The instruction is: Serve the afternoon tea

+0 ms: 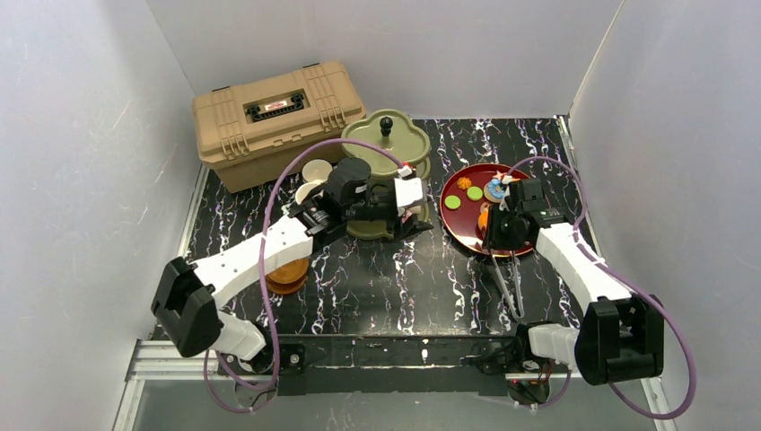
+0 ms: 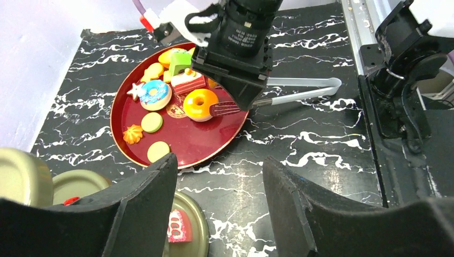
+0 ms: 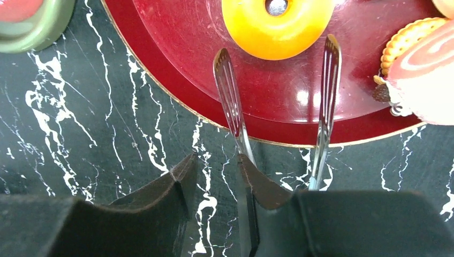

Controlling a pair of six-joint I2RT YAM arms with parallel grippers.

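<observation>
The red round tray [image 1: 458, 215] holds an orange donut [image 2: 199, 107], a blue donut [image 2: 154, 95], green discs, cookies and cake slices. Silver tongs [image 2: 310, 93] rest with their tips on the tray and the handle loop on the table. My right gripper hangs just above the tray's front edge beside the tongs, fingers apart; the right wrist view shows nothing held between them. My left gripper is over the green tiered stand [image 1: 386, 144], open, with nothing between its fingers. The stand's lower plate holds a red-and-white piece [image 2: 179, 226].
A tan toolbox [image 1: 278, 126] stands at the back left, with cups [image 1: 316, 171] in front of it. Brown plates [image 1: 289, 278] lie under the left arm. The middle front of the table is clear.
</observation>
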